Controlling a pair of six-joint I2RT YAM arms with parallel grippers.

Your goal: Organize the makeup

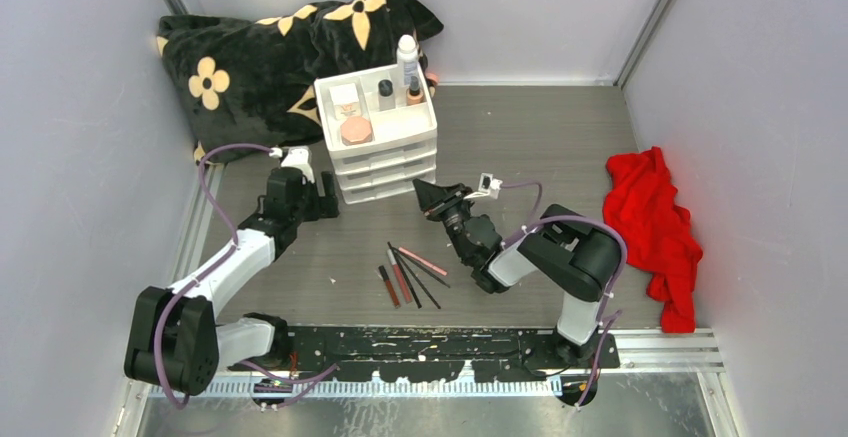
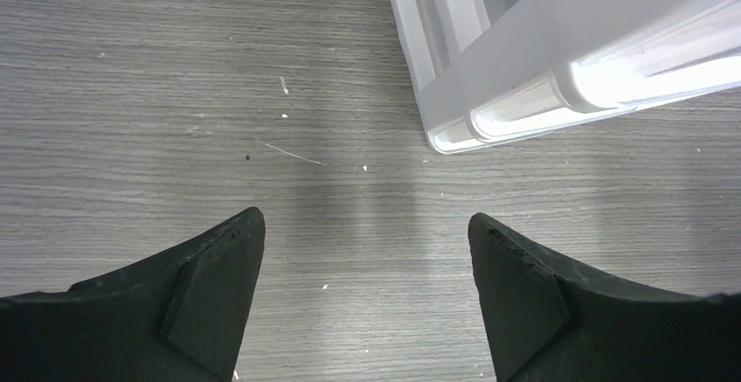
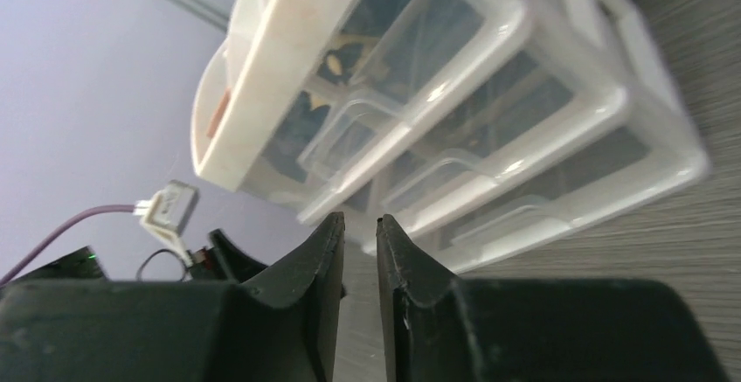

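Note:
A white organizer (image 1: 332, 141) with drawers stands at the back, its drawer fronts (image 3: 515, 128) closed in the right wrist view. On its top sit a peach compact (image 1: 356, 130), a pale square box (image 1: 346, 100), a dark-capped bottle (image 1: 387, 97), a peach bottle (image 1: 414, 93) and a white bottle (image 1: 408, 57). Several pencils and tubes (image 1: 404, 279) lie in a cluster on the floor. My left gripper is open beside the organizer's left corner, only bare floor between its fingers. Near the organizer's front, my right gripper is shut, with nothing visible between its fingertips.
A dark flowered cushion (image 1: 245, 72) leans behind the organizer on the left. A red cloth (image 1: 655, 227) lies along the right wall. The floor (image 1: 540, 137) between organizer and cloth is clear at the back.

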